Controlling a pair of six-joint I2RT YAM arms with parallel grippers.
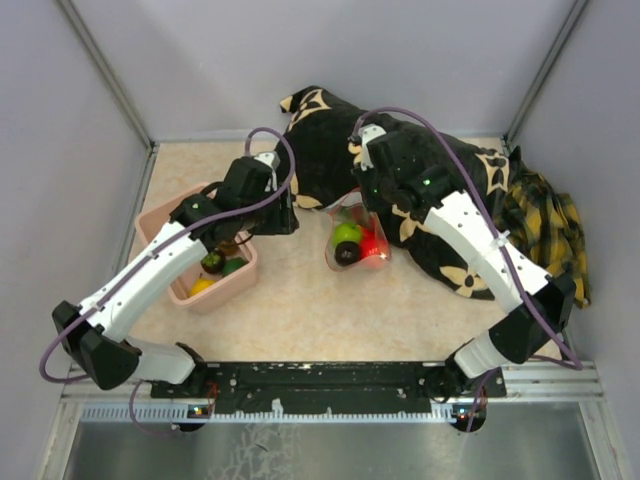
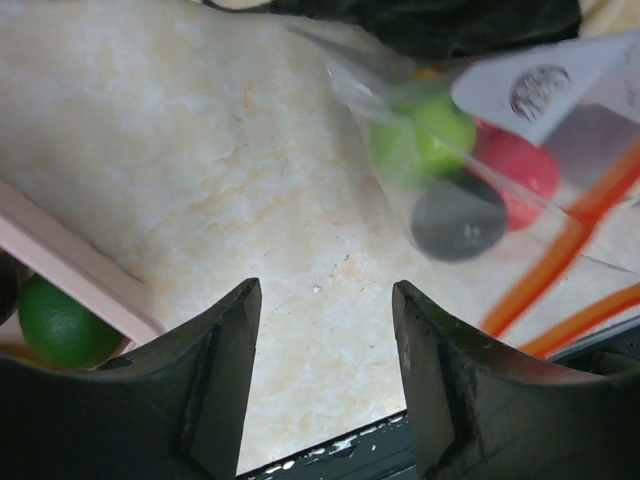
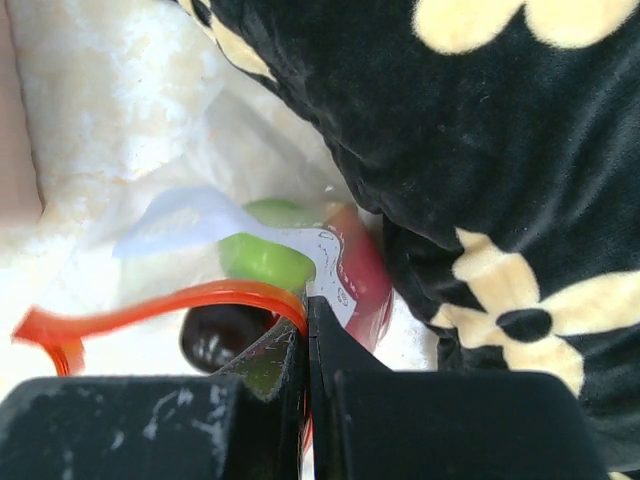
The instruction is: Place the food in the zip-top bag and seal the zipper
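Observation:
The clear zip top bag (image 1: pixel 333 262) hangs from my right gripper, which is shut on its orange zipper edge (image 3: pixel 170 300). Inside the bag show a green item (image 1: pixel 348 233), a dark round one (image 1: pixel 347 252) and a red one (image 1: pixel 374 244). Left of the bag, my left gripper stands open, with bare table between its fingers. In the left wrist view the bag's orange edge (image 2: pixel 560 255) is off to the right, apart from these fingers.
A pink bin (image 1: pixel 232 284) at the left still holds food, including a dark green piece (image 2: pixel 65 322) and a yellow one (image 1: pixel 201 286). A black flowered cushion (image 1: pixel 440 240) lies behind and right of the bag. Front table space is clear.

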